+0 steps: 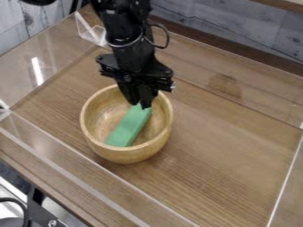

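Observation:
A round wooden bowl (96,133) sits on the wooden table, left of centre. Inside it lies a long green object (124,130), slanting from lower left toward upper right. My black gripper (144,97) is low over the bowl's back part, its fingertips near the upper end of the green object. I cannot tell whether they touch it or whether the gripper is open or shut.
Bare table (225,160) extends to the right of the bowl and on the left. A pale wall or ledge runs along the back right. Cables lie at the lower left corner, off the table's edge.

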